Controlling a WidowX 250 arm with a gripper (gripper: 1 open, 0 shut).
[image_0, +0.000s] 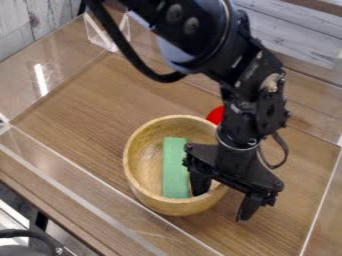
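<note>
My gripper (225, 180) is open, low at the right side of a yellow bowl (142, 154), with one finger over the bowl's inside and the other outside it to the right. A long green object (174, 164) lies in the bowl, left of the gripper. A red object (215, 114) is partly hidden behind the arm.
The wooden table (80, 110) is clear to the left and at the lower right. A clear container (104, 30) stands at the back left, near the white slatted wall.
</note>
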